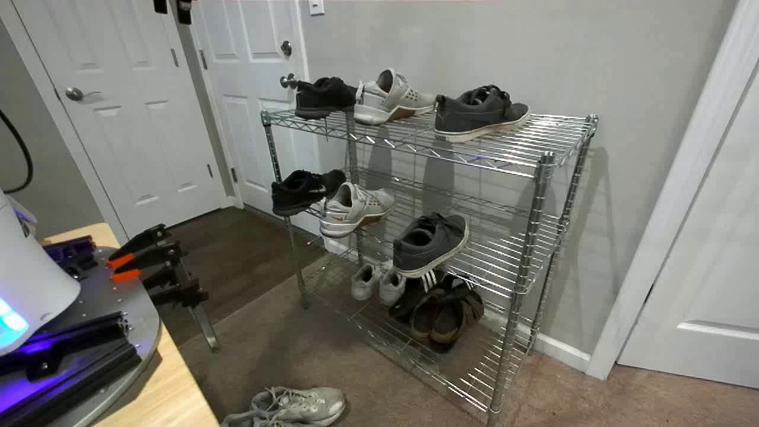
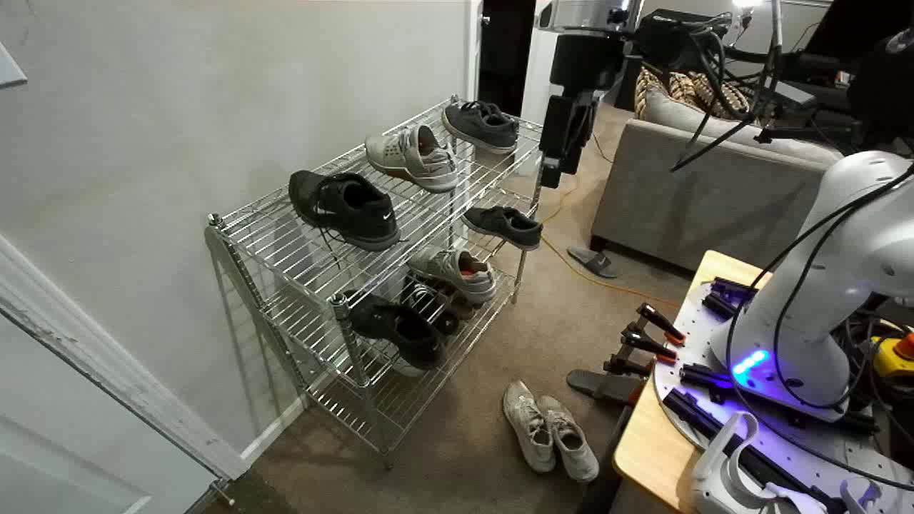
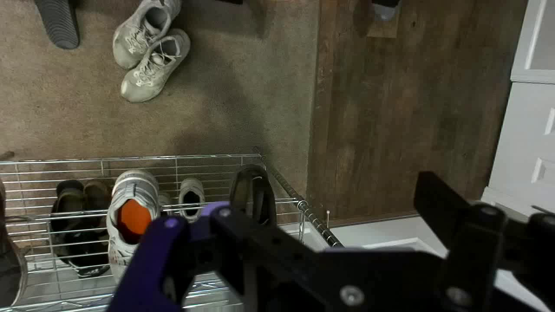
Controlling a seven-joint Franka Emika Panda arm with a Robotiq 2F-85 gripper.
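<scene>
My gripper is open, its dark fingers wide apart with nothing between them. In exterior view 2 the gripper [image 2: 555,167] hangs pointing down near the rack's far end; in exterior view 1 only its fingertips [image 1: 184,10] show at the top edge. The wire rack [image 2: 274,267] holds shoes on every level. Up top are a black sneaker [image 2: 345,209], a light grey sneaker [image 2: 407,160] and a dark grey sneaker [image 2: 480,125]. The middle shelf holds a black Nike shoe [image 1: 302,192], a light grey sneaker [image 1: 350,211] and a dark grey shoe [image 1: 430,243].
Sandals [image 1: 445,316] and small pale shoes [image 1: 366,281] sit on the bottom shelf. A worn pale pair [image 2: 548,432] lies on the carpet before the rack. The robot's wooden table [image 2: 647,458] and a grey couch [image 2: 660,184] stand nearby. Doors [image 1: 124,107] are behind.
</scene>
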